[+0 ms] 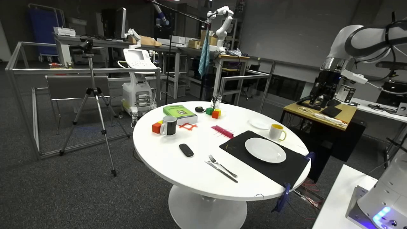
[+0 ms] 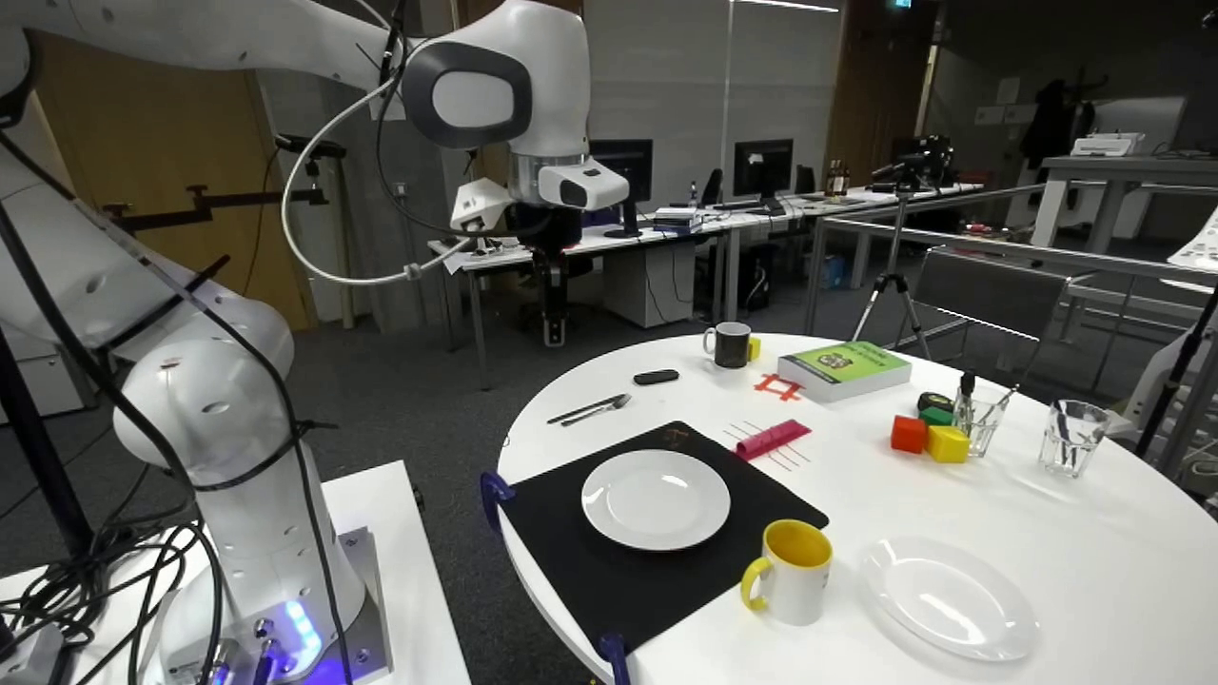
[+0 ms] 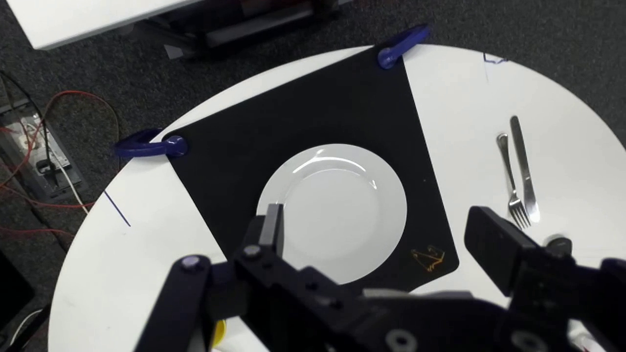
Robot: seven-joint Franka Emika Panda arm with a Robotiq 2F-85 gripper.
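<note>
My gripper is open, its two fingers wide apart and nothing held between them. In exterior view 2 the gripper (image 2: 554, 314) hangs well above the height of the table. Below it in the wrist view, a white plate (image 3: 337, 211) rests on a black mat (image 3: 299, 111). A fork (image 3: 511, 179) and a knife (image 3: 524, 167) lie side by side to the mat's right in that view. On the mat's other side stands a white mug with a yellow inside (image 2: 794, 577), upright, beside a second white plate (image 2: 948, 599).
Blue clamps (image 3: 405, 47) grip the mat's edge. Farther along the round table (image 1: 183, 168) are a black-and-white mug (image 1: 168, 126), a green book (image 1: 180, 114), a dark remote-like object (image 1: 186, 150), a pink piece (image 1: 222, 131), coloured cubes (image 2: 909, 434) and a glass (image 2: 1070, 440).
</note>
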